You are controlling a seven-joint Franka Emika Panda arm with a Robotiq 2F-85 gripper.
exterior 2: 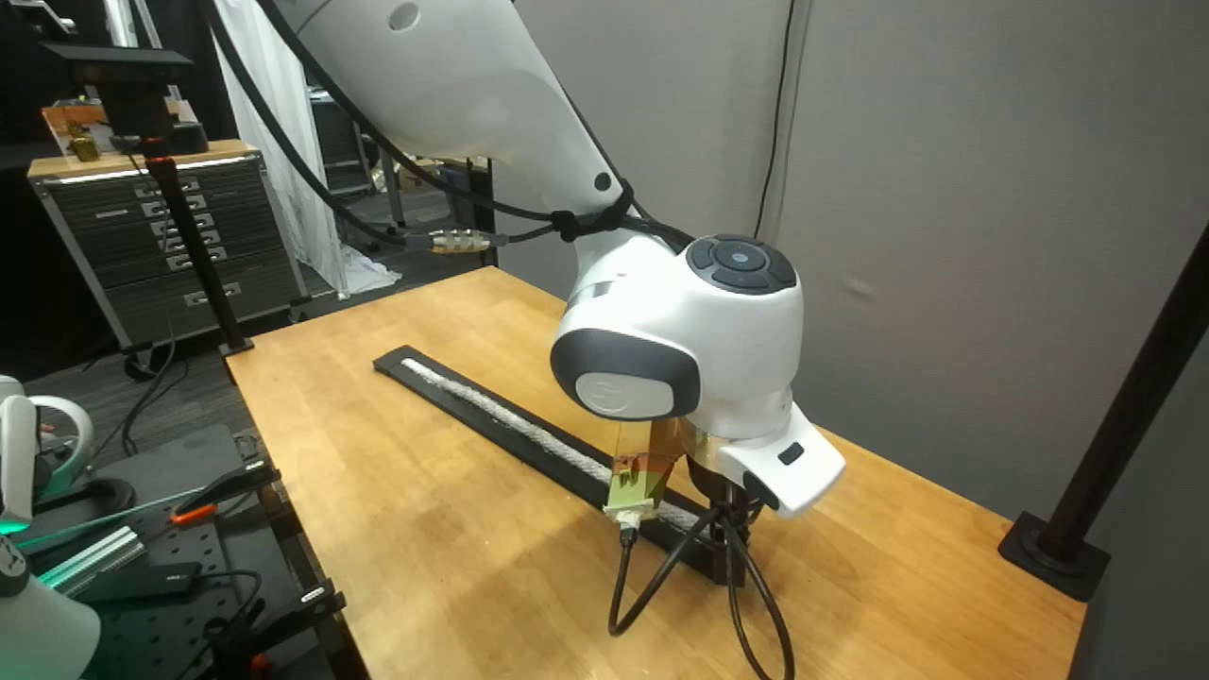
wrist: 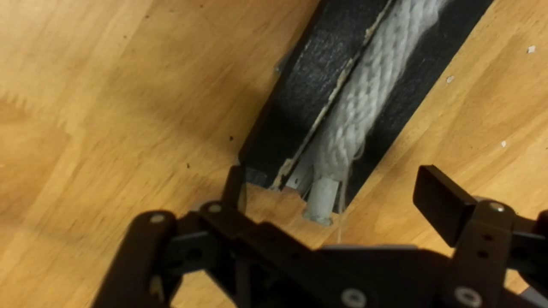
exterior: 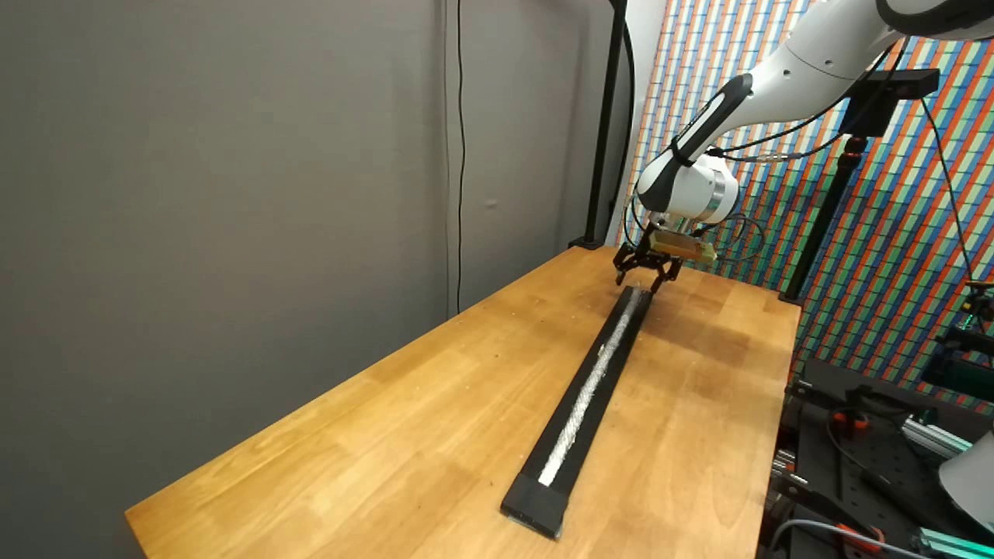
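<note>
A white braided rope (exterior: 587, 390) lies along the groove of a long black channel (exterior: 610, 387) on the wooden table. In the wrist view the rope (wrist: 353, 118) ends in a grey-white tip (wrist: 321, 201) that sticks out past the channel's end, with a loose thread beside it. My gripper is open around this end, its black fingers wide apart on either side. Nothing is held; both fingers appear clear of the rope. From exterior view 2, the wrist hides the fingers, while the channel (exterior 2: 499, 425) runs away to the back left.
The wooden table (exterior: 373, 410) is bare on both sides of the channel, apart from small white flecks. A black pole (exterior 2: 1088, 499) stands at a table corner, another pole (exterior: 825, 223) at the far right. Cables (exterior 2: 754, 589) hang from the wrist.
</note>
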